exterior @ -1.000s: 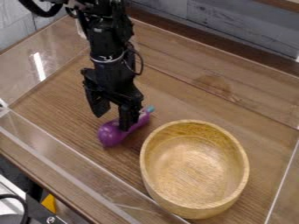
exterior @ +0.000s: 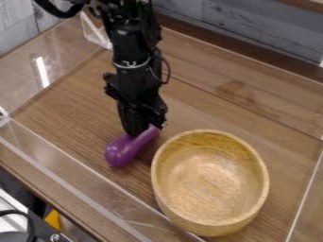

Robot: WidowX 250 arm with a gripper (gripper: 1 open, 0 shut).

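A purple eggplant (exterior: 128,146) lies on the wooden table, just left of a large tan bowl (exterior: 210,181). My black gripper (exterior: 136,125) hangs over the upper end of the eggplant, partly covering it. The fingertips are dark and overlap it, so I cannot make out anything held between them.
The bowl takes up the lower right of the table. Bare wood (exterior: 240,85) is free behind it and to the left. A grey wall stands at the back, and a clear edge strip runs along the front left.
The gripper went down over the eggplant and has since risen a little, uncovering more of it. The eggplant still lies in about the same place.
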